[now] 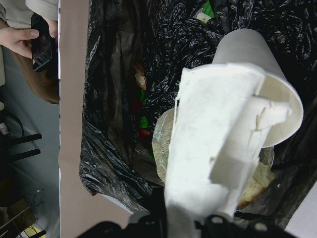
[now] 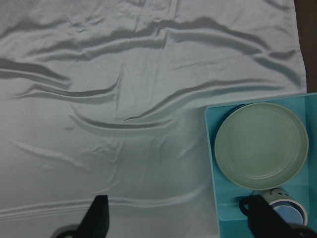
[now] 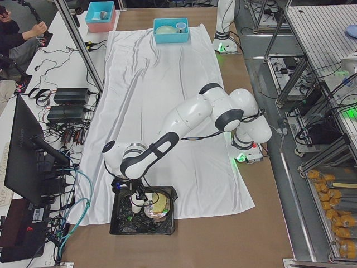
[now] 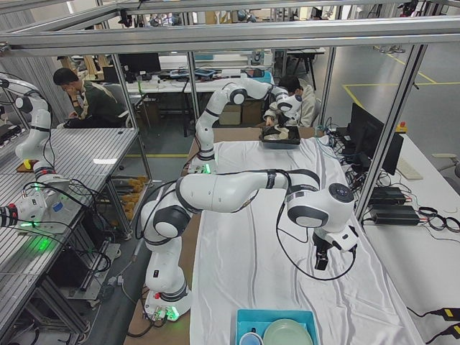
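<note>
A black-bagged tray [image 3: 121,223] at the near end holds a white paper cup [image 1: 242,44], bread [image 1: 260,181] in clear wrapping and small scraps. My left gripper [image 3: 135,188] is over it, shut on a crumpled white paper item [image 1: 208,134], which covers part of the cup and bread in the left wrist view. My right gripper [image 4: 322,255] hangs above the cloth near the far end; in the right wrist view its fingertips are apart with nothing between them.
A blue bin [image 2: 213,173] holds a green plate [image 2: 260,144] and a mug [image 2: 282,208]. The white cloth [image 2: 124,148] between is clear. A monitor [image 3: 25,156] and cables border the left side.
</note>
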